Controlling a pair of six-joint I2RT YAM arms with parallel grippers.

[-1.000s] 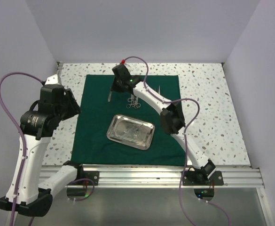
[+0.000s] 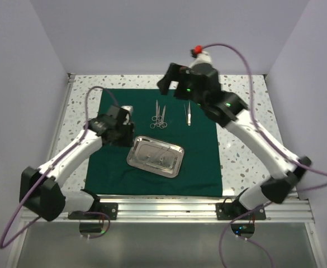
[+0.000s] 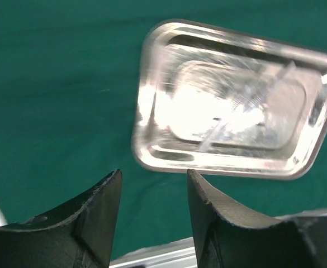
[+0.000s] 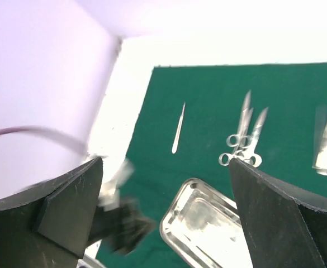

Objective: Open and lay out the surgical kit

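Note:
The metal tray (image 2: 155, 157) rests on the green cloth (image 2: 199, 167); a thin pale item or a reflection, I cannot tell which, runs across its floor (image 3: 236, 111). My left gripper (image 2: 128, 137) is beside the tray's left end; in its wrist view the fingers (image 3: 110, 195) stand apart with cloth and part of the metal rail visible between them. A scalpel-like tool (image 4: 178, 128) lies alone on the cloth, in the right wrist view; the left arm hides it from above. Several scissor-like tools (image 2: 159, 118) lie behind the tray, and tweezers (image 2: 189, 114) to their right. My right gripper (image 2: 171, 82) hangs open and empty near the back edge.
Speckled table (image 2: 252, 134) shows bare on the right. The cloth is free in front of the tray. Grey walls close off the back and sides, and a metal rail (image 2: 169, 206) runs along the front.
My left gripper has swung right from the left side to the tray. The right gripper has let go of the slim tool, now lying on the cloth, and moved right and up.

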